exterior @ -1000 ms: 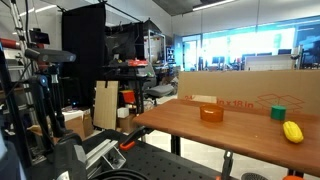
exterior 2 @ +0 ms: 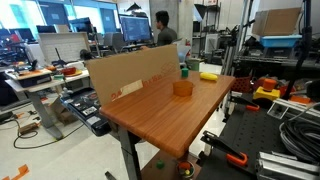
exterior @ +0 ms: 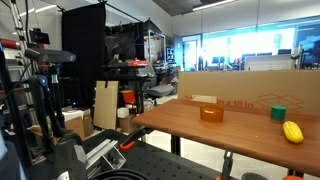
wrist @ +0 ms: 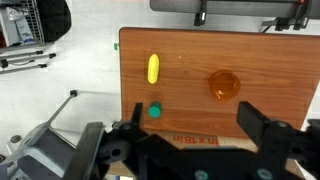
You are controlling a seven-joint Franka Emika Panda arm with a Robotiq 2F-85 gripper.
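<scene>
On the brown table [exterior: 170, 122] sits an orange bowl [exterior: 211, 113]; from above, in the wrist view, the bowl [wrist: 224, 85] looks round and empty. A green cup-like object [exterior: 278, 112] stands near the cardboard, and a yellow elongated object [exterior: 292, 132] lies by the table's far right end. The wrist view puts the yellow object [wrist: 153, 68] and the green one [wrist: 155, 109] to the left of the bowl. High over the tabletop, my gripper is open, its fingers wide apart and nothing between them. Neither exterior view shows the gripper.
A tall cardboard panel [exterior 2: 150, 82] walls off one long side of the table. Beyond the opposite edge are a dark base frame and clamps with orange handles [exterior 2: 237, 158]. Much of the tabletop is bare. A person [exterior 2: 164, 30] is in the background.
</scene>
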